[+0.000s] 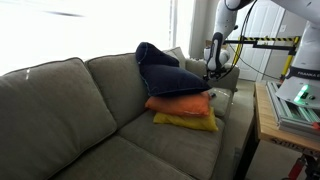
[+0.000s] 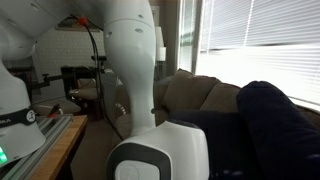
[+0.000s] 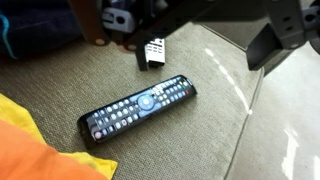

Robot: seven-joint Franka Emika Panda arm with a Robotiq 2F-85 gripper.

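Observation:
A long black remote control (image 3: 138, 108) lies on the grey couch cushion in the wrist view, with its buttons facing up. Behind it, a second, pale remote (image 3: 154, 50) is partly covered by one of my fingers. My gripper hangs over the cushion with its fingers wide apart and nothing between them; the black remote is below the gap, toward the bottom of the view. In exterior view 1 my gripper is small and dark at the couch's far end, behind the pillows. Exterior view 2 shows my white arm (image 2: 160, 155), but the fingers are hidden there.
An orange pillow (image 1: 178, 104) and a yellow pillow (image 1: 187, 121) are stacked on the couch (image 1: 165, 146) under dark blue pillows (image 1: 165, 76). A wooden table (image 1: 268, 125) stands at right. The couch's near seat is clear.

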